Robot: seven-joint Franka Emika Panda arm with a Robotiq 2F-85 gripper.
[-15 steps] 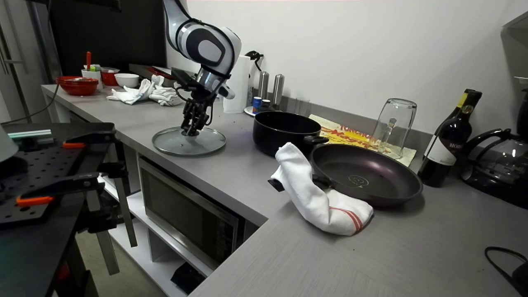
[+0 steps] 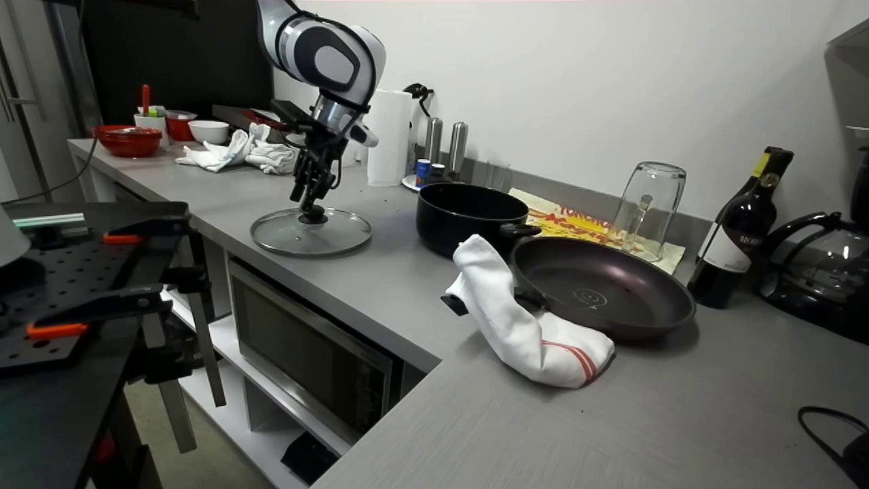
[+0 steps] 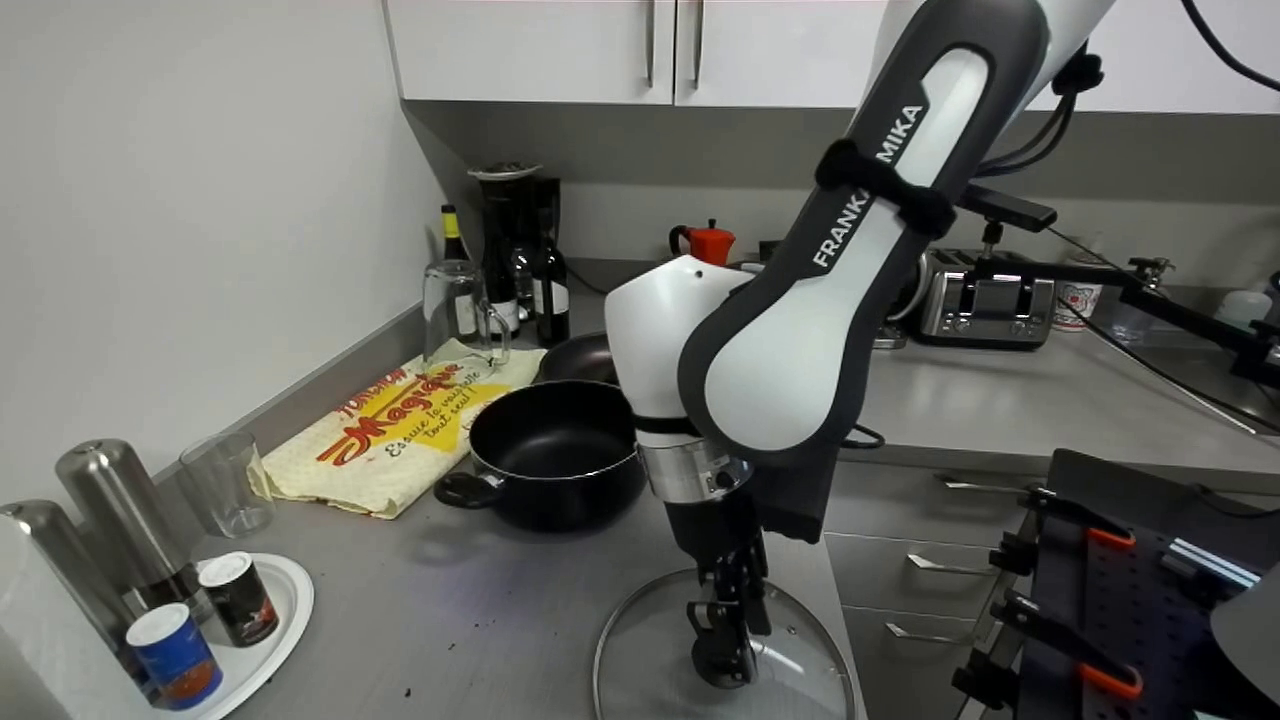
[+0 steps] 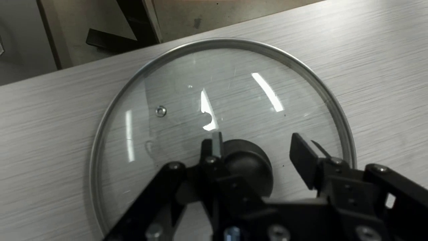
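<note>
A round glass lid with a metal rim and black knob lies flat on the grey counter near its edge. Just above the knob is my gripper, pointing down over the lid. Its fingers stand apart in the wrist view, so it is open. The knob appears nearer the left finger, which covers part of it; whether they touch I cannot tell. From the side, the gripper stands slightly above and left of the knob.
A black pot and a dark frying pan stand to the right. A white towel drapes by the pan handle. Several glasses, bottles and a yellow cloth line the wall. Counter between lid and pot is clear.
My arm has shifted left and a little upward in exterior view 1, with the gripper rising off the knob. The lid has not moved.
</note>
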